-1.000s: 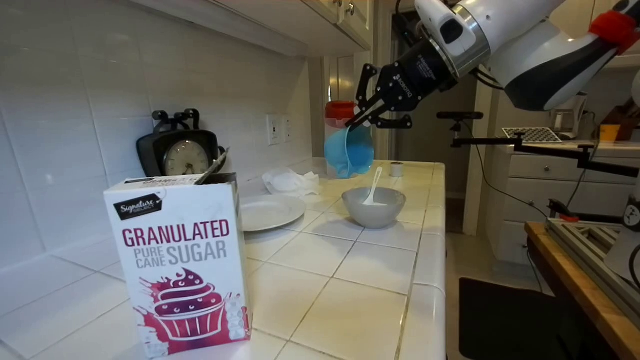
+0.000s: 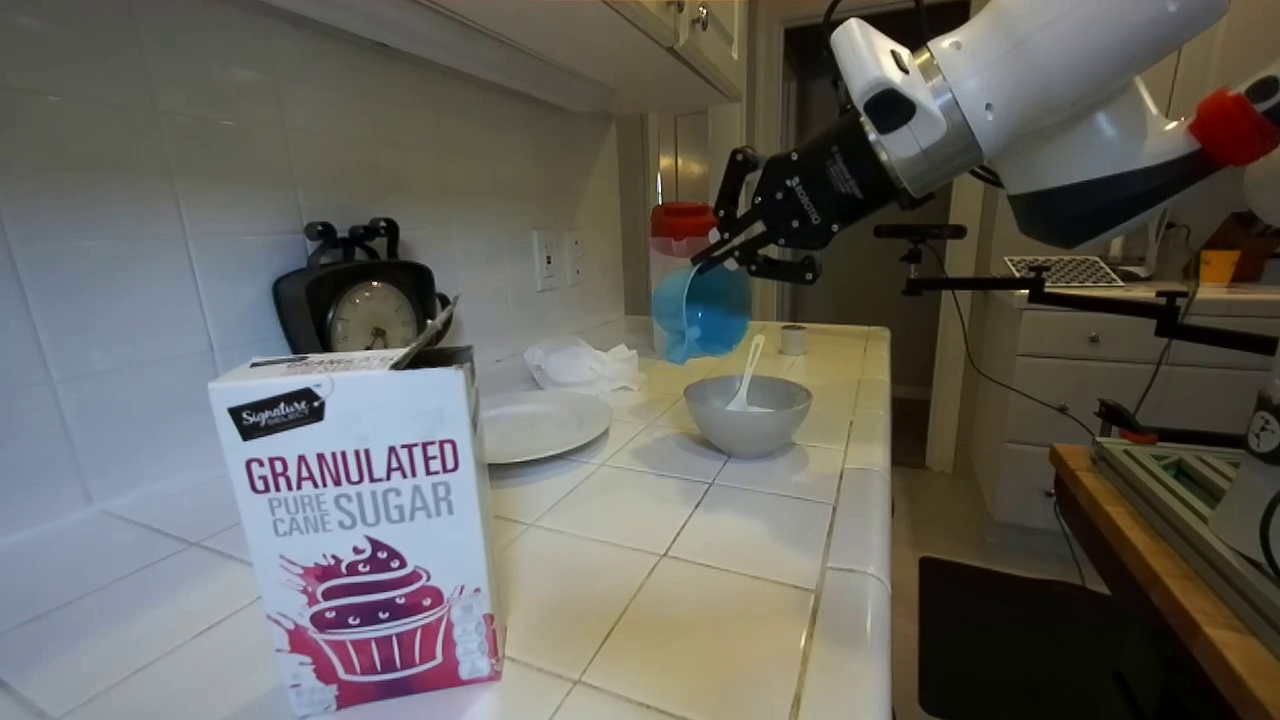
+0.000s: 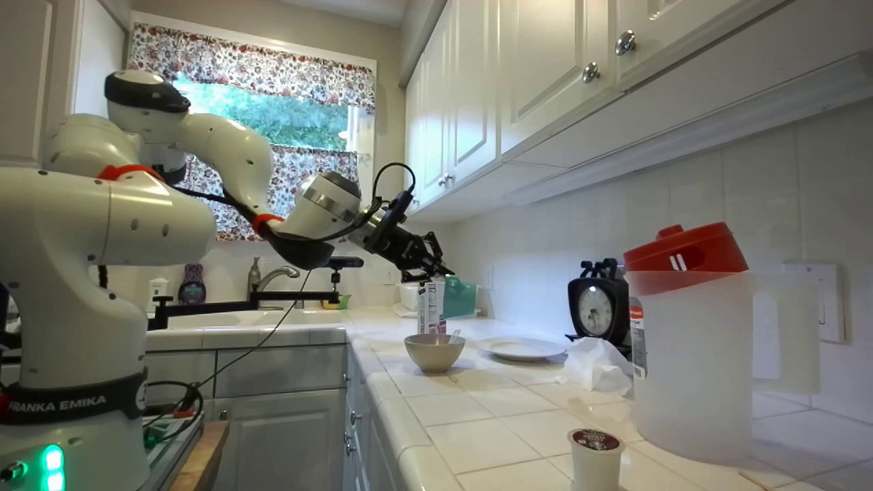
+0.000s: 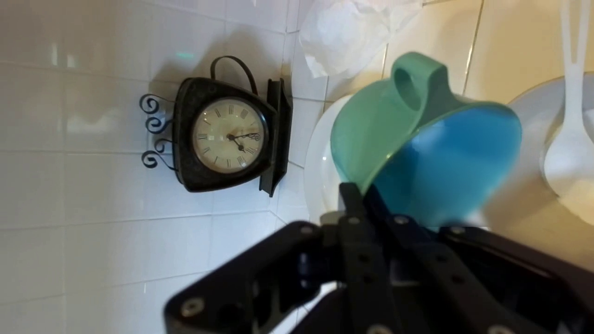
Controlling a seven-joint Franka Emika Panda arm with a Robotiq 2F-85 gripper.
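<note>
A teal cup with a loop handle (image 4: 367,125) and a blue inside hangs in the air, gripped at its rim. My gripper is shut on that rim. Exterior view 1 shows the cup (image 2: 704,314) tilted, up and slightly left of the grey bowl (image 2: 746,430). A white spoon (image 2: 749,370) leans in the bowl. In the wrist view the cup's mouth faces the side where the bowl and spoon (image 4: 573,147) lie. Whether the cup holds anything cannot be made out.
A sugar box (image 2: 360,540) stands at the counter's near end. A white plate (image 2: 540,426), crumpled paper (image 2: 584,364) and a black clock (image 2: 374,314) line the wall side. A red-lidded pitcher (image 3: 691,360) and a small pod cup (image 3: 595,458) stand at the other end.
The cup and gripper have shifted slightly down and right in exterior view 1, and the cup's tilt has changed. The bowl, spoon and sugar box have stayed put.
</note>
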